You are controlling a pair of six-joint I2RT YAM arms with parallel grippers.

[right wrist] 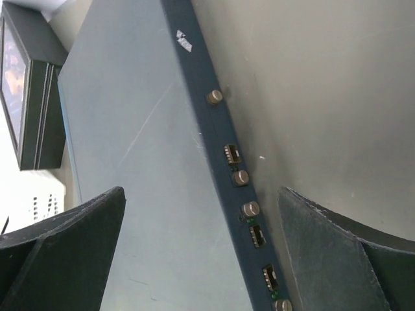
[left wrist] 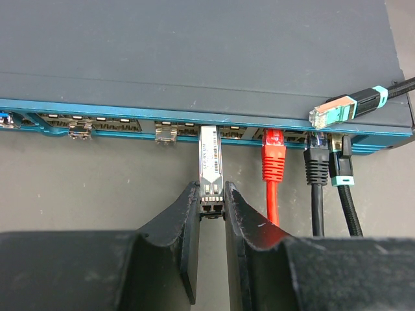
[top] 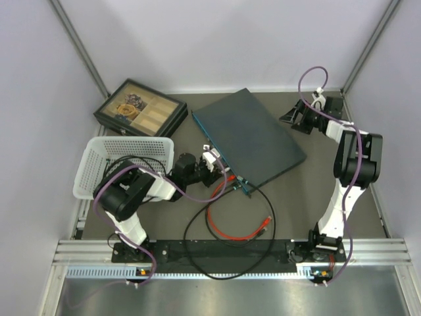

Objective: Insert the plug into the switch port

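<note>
The plug, a slim silver transceiver module with a white label [left wrist: 209, 155], is pinched at its rear end by my left gripper, which is shut on it. Its front end meets the blue port face of the dark flat switch [left wrist: 194, 58]; how deep it sits in the port cannot be told. In the top view my left gripper [top: 221, 164] is at the switch's left edge. My right gripper stands open over the switch's other side, nothing between its fingers.
Right of the plug, a red cable [left wrist: 273, 162] and two black ones, one being a black cable [left wrist: 316, 165], sit in ports. A loose black cable's connector [left wrist: 334, 113] lies on the switch. A white basket [top: 79, 174] and a sorting box [top: 156, 118] stand left.
</note>
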